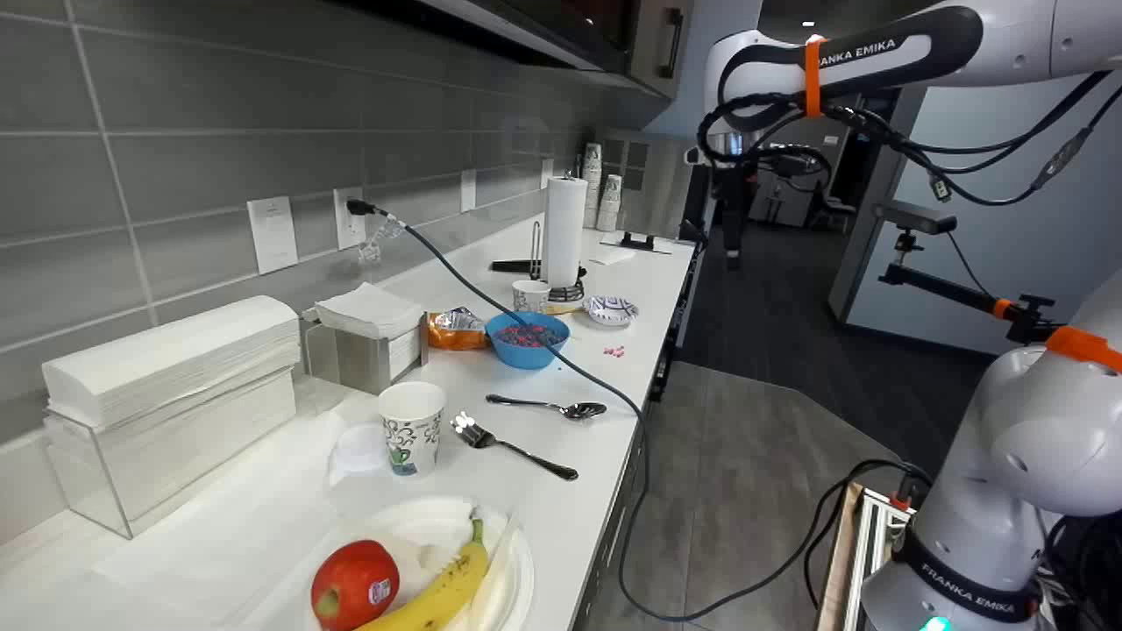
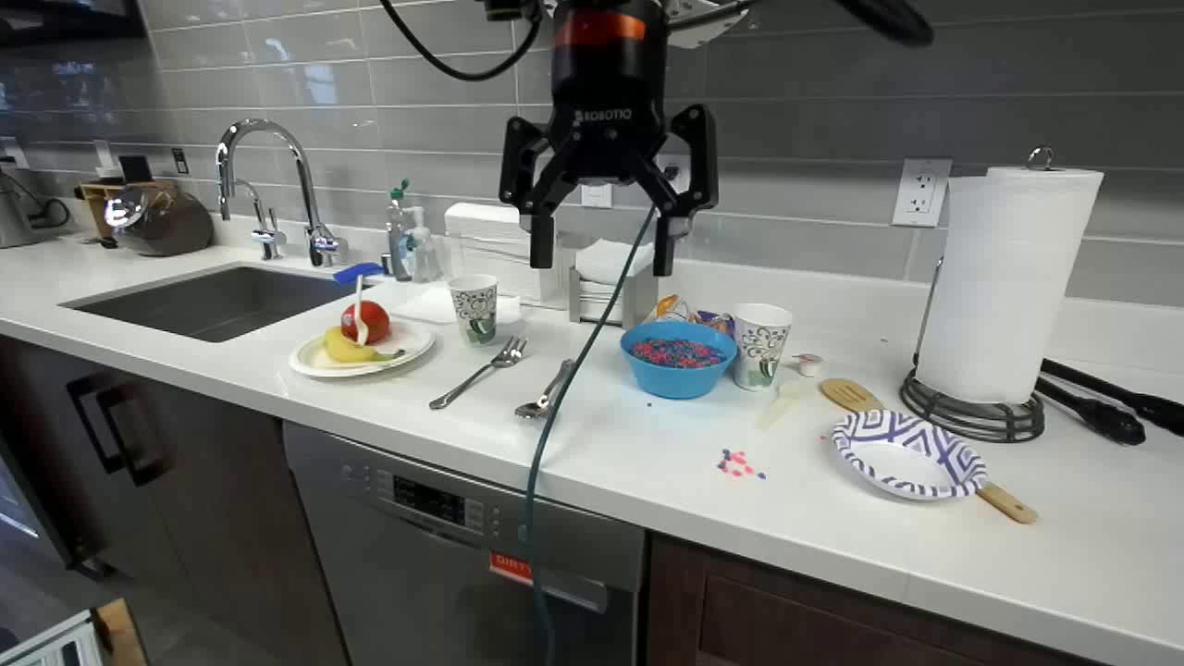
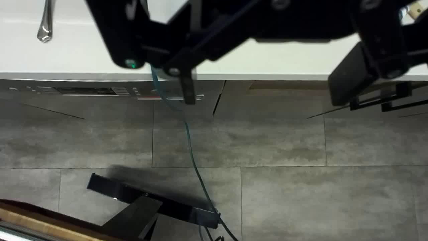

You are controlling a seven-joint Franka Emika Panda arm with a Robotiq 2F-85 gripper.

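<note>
My gripper [image 2: 602, 250] hangs in the air with its fingers wide apart and nothing between them. In the wrist view the open gripper is above the counter's front edge and the floor. A blue bowl [image 2: 678, 361] of pink and blue pieces stands on the counter, with a few loose pieces [image 2: 738, 464] in front of it. Right of these, a patterned paper bowl [image 2: 907, 455] sits tilted over a wooden utensil [image 2: 1007, 503]. A spoon [image 2: 544, 392] and a fork [image 2: 480, 373] lie left of the blue bowl. A plate [image 2: 315, 367] holds a banana [image 2: 351, 349] and a red apple [image 2: 369, 323].
A power cable [image 2: 551, 427] runs from the wall across the counter and over its front edge. Paper cups [image 2: 474, 310], napkin holders, and a paper towel roll [image 2: 1010, 287] stand further back. A sink [image 2: 211, 302] lies far left. Front right counter is clear.
</note>
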